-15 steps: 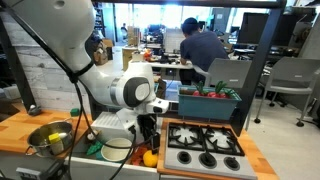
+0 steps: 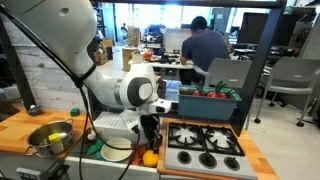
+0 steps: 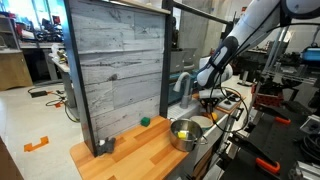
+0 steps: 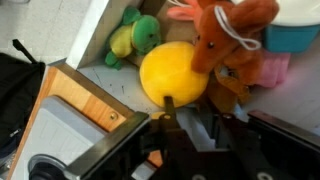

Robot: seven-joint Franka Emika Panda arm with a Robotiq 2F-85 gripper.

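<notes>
An orange-yellow ball (image 4: 172,74) lies in the open drawer among plush toys, close in front of my gripper. The fingers stand open, pointing down at the ball's near side, and nothing shows between them. A red-orange plush animal (image 4: 215,45) leans against the ball on the right, and a small green plush toy (image 4: 133,37) lies to its upper left by the drawer wall. In exterior view 1 the ball (image 2: 150,158) shows at the drawer's right end, with the gripper (image 2: 150,139) just above it.
A pale green bowl (image 2: 116,150) sits in the drawer left of the ball. The stove (image 2: 208,150) stands to the right, a metal pot (image 2: 50,138) on the wooden counter to the left. Behind is a blue crate (image 2: 208,105). The drawer's white wall (image 4: 96,35) runs close to the toys.
The arm has shifted only slightly, with the gripper staying low over the ball. Ball, bowl, pot and stove keep their places.
</notes>
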